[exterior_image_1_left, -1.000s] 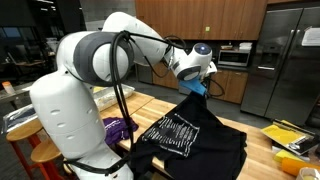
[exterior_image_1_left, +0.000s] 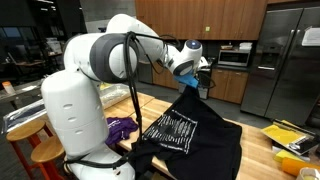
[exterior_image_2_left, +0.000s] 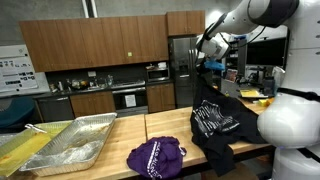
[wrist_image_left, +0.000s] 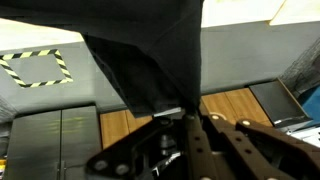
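Observation:
A black cloth (exterior_image_1_left: 185, 128) with a faded pale patch lies spread over the wooden table, one part of it pulled up into a peak. My gripper (exterior_image_1_left: 189, 87) is at the top of that peak, shut on the cloth. In the wrist view, the dark cloth (wrist_image_left: 150, 75) narrows toward my gripper and runs up between the fingertips. Exterior view 2 shows the black cloth (exterior_image_2_left: 222, 118) hanging from the raised point, its lower part resting on the tabletop. The exact pinch is hard to make out.
A purple cloth (exterior_image_2_left: 157, 157) lies crumpled at the table's other end, near a foil-like tray (exterior_image_2_left: 75, 140). Yellow items (exterior_image_1_left: 285, 135) sit on the right side. Bare wood (exterior_image_1_left: 255, 150) shows between them and the black cloth.
My gripper has shifted left and a little upward in exterior view 1. The cloth's peak has moved with it and now stands higher.

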